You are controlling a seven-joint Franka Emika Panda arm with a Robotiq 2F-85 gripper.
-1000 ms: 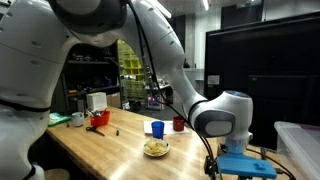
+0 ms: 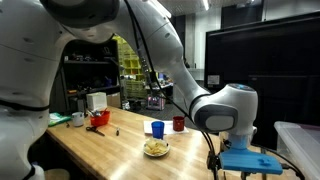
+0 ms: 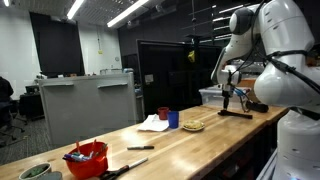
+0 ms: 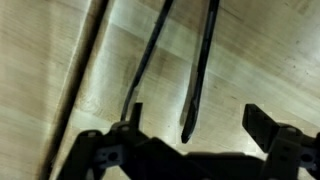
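In the wrist view my gripper is open over the wooden table, its two dark fingers wide apart. Between them in that view run two slim black rods [image 4: 201, 72], with bare wood around them. Whether they are joined, or how far below the fingertips they lie, I cannot tell. Exterior view 1 shows the gripper's white and blue housing low at the right, its fingertips cut off by the frame's bottom. Seen from exterior view 2, the arm is at the table's far right end, beside a dark object [image 3: 235, 114].
A bowl of yellow food [image 2: 156, 147], a blue cup [image 2: 158, 129] and a red cup [image 2: 179, 123] stand near the table's middle. At the other end are a red container [image 3: 87, 158] and black-handled tools [image 3: 124, 168]. A dark strip [image 4: 78, 82] crosses the wrist view's left.
In exterior view 1 the gripper has shifted slightly to the right and a little up in the picture. The bowl and cups have stayed in place.
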